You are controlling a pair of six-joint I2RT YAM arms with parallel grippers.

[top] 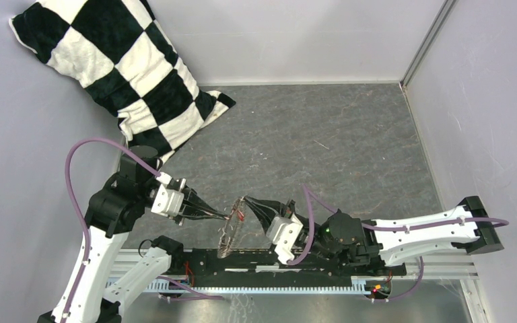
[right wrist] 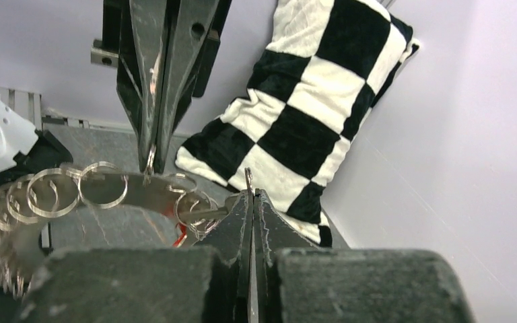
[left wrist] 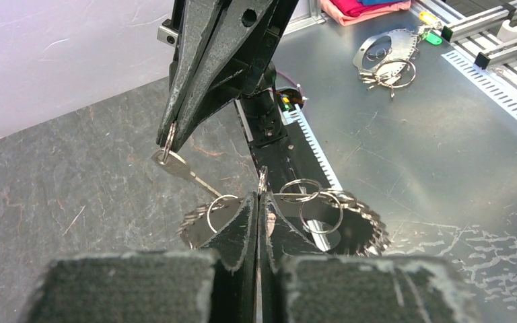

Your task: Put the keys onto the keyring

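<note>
In the left wrist view my left gripper is shut on a thin metal piece at its tips, from which the shiny curved keyring (left wrist: pixel 363 208) with small loops appears to hang. My right gripper, up to the left, is shut on a thin loop, seen edge-on, that carries a flat key (left wrist: pixel 175 165). The key's far end slants down toward a small ring (left wrist: pixel 214 212) at the band's edge. From the right wrist view, the key (right wrist: pixel 205 214) reaches left into a cluster of rings (right wrist: pixel 190 205); whether it is threaded there I cannot tell.
Another bunch of metal rings and keys (left wrist: pixel 390 67) lies on the metal surface, with a green tag (left wrist: pixel 433 39) nearby. A checkered cushion (top: pixel 134 74) leans at the back left. The grey floor (top: pixel 309 134) beyond the grippers is clear.
</note>
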